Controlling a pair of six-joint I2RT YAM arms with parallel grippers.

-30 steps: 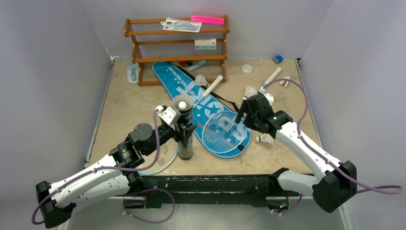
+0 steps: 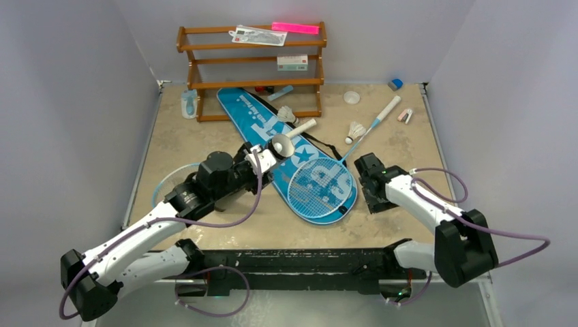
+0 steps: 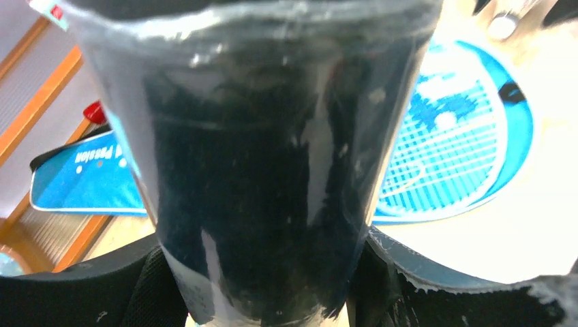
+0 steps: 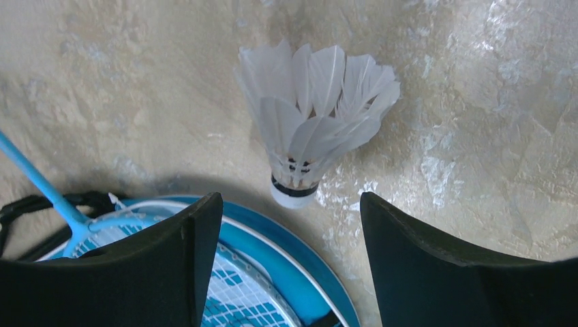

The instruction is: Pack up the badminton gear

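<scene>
The dark shuttlecock tube (image 3: 252, 170) is gripped by my left gripper (image 2: 262, 165); in the top view it leans, its round mouth (image 2: 281, 146) raised toward the back right. My right gripper stands open, low over a white feather shuttlecock (image 4: 313, 116) whose cork end lies between the fingertips; the arm hides this one from above. Two more shuttlecocks, one near the rack (image 2: 287, 114) and one by the racket shaft (image 2: 355, 131), rest farther back. A blue racket (image 2: 320, 187) lies on the blue racket bag (image 2: 245, 116).
Left of the tube, another racket's hoop (image 2: 163, 187) shows partly behind my left arm; its white grip (image 2: 302, 127) reaches over the bag. A wooden rack (image 2: 252, 85) stands at the back. Small items, including a clear lid (image 2: 352, 97) and a blue block (image 2: 395, 84), lie back right.
The tube has gone from upright to tilted, its mouth moving right as my left arm turned. My right gripper has moved right and forward, from above the bag's edge to over the near shuttlecock.
</scene>
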